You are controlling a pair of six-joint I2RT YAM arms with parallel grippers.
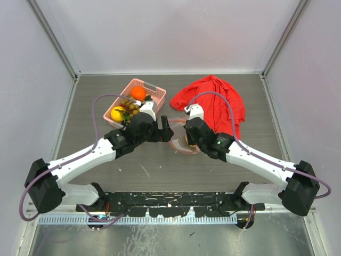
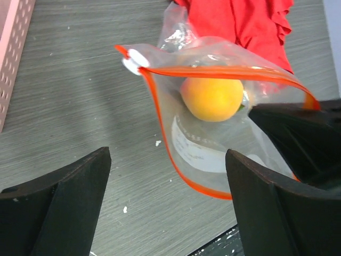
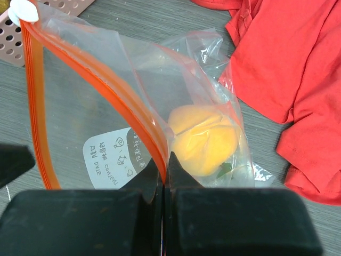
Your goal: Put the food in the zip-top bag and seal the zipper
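Observation:
A clear zip top bag (image 2: 200, 141) with an orange zipper rim gapes wide, its white slider at one corner. Inside lies a yellow-orange fruit, also seen through the plastic in the right wrist view (image 3: 202, 140). My right gripper is shut on the bag's rim, holding that side up. Left of the mouth, my left gripper stands with its fingers apart and nothing gripped between them; the bag's near rim shows just beyond the right finger (image 2: 266, 205).
A pink basket (image 1: 161, 92) holding an orange (image 1: 138, 93), grapes and a yellow fruit stands at the back left. A crumpled red cloth (image 1: 218, 101) lies behind and right of the bag. Bare table lies in front of both arms.

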